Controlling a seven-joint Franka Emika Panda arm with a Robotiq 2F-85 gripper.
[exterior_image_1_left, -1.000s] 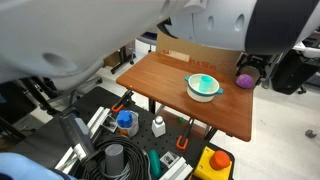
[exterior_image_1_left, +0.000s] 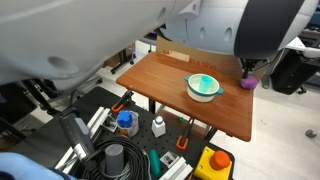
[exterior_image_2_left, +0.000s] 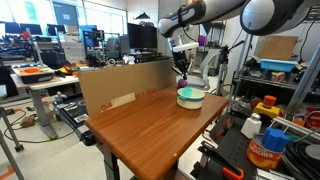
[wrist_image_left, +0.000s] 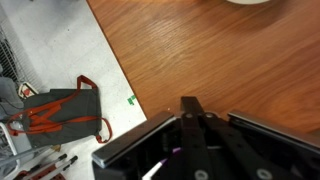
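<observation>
A purple object (exterior_image_1_left: 248, 83) sits near the right rear edge of the wooden table, beneath the dark tip of my gripper (exterior_image_1_left: 244, 70). In exterior view 2 some purple (exterior_image_2_left: 180, 85) shows behind the bowl. Only a sliver of purple (wrist_image_left: 166, 160) appears beside my gripper in the wrist view. The fingers are shut, and nothing shows between them. Whether the gripper touches the purple object cannot be told. A white bowl with teal handles (exterior_image_1_left: 203, 87) stands on the table, apart from the gripper.
The wooden table (exterior_image_2_left: 130, 120) is largely clear on its other side, with a cardboard panel (exterior_image_2_left: 122, 86) along one edge. Off the table are a blue cup (exterior_image_1_left: 125, 119), a white bottle (exterior_image_1_left: 158, 126), a yellow and red object (exterior_image_1_left: 214, 162) and coiled black cable (exterior_image_1_left: 135, 158).
The arm has shifted and dipped towards the purple object since a second ago. Its tip now sits slightly differently over the object. The bowl has not moved.
</observation>
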